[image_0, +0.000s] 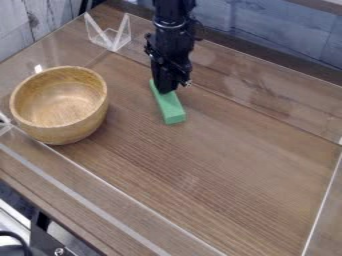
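A green rectangular block (168, 108) lies on the wooden table (227, 180), just right of centre-top. My black gripper (162, 78) is lowered over the block's far end, its tip at or just above it; it looks shut, with nothing clearly between its fingers. The arm comes down from the top of the view and hides part of that end.
A large wooden bowl (59, 105) sits at the left. A clear plastic object (111, 30) stands at the back left. The front and right of the table are clear.
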